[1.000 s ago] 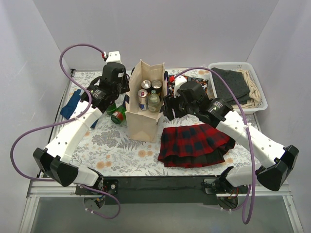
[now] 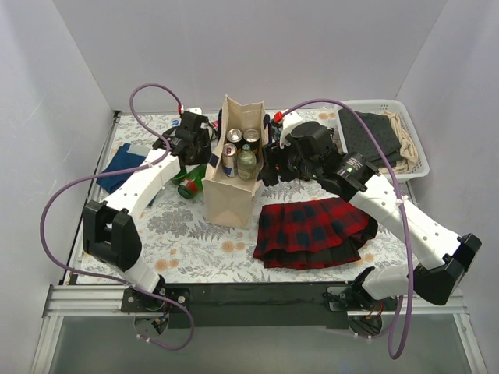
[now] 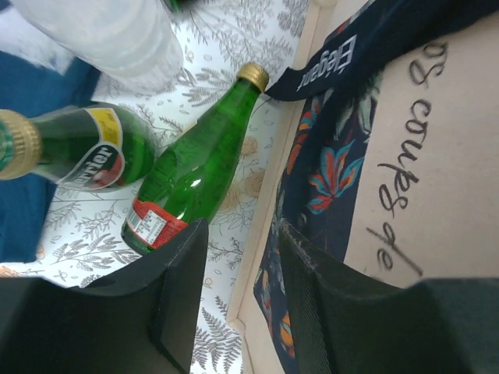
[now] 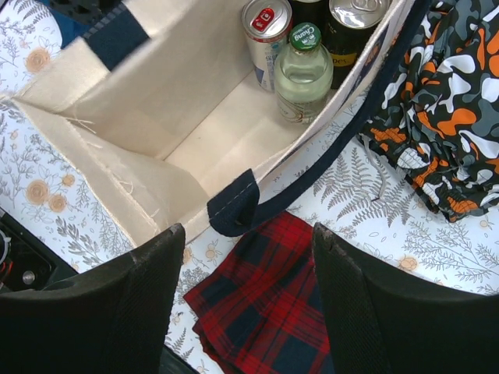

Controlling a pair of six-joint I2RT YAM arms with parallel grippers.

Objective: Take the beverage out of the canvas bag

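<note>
The beige canvas bag (image 2: 229, 204) stands open at the middle of the table. Inside are several drinks: a silver-and-blue can (image 2: 229, 160), a pale glass bottle (image 2: 247, 162) with a green cap (image 4: 305, 36), and two dark cans behind, one of them the black can (image 4: 355, 31). At the bag's left side, my left gripper is part open; the bag's dark-trimmed edge runs through the view between its fingertips, contact unclear. My right gripper stands open by the right wall, the navy handle (image 4: 234, 206) showing ahead between its fingers.
Left of the bag lie green bottles (image 3: 191, 167) with a clear bottle (image 3: 129, 39) and blue cloth (image 2: 118, 167). A red plaid skirt (image 2: 312, 226) lies front right, a camouflage bag (image 4: 448, 109) to the right, and a white basket (image 2: 421, 160) at back right.
My left gripper has come down and to the right, closer to the bag's left side. The right arm is almost still, and the drinks keep their places in the bag.
</note>
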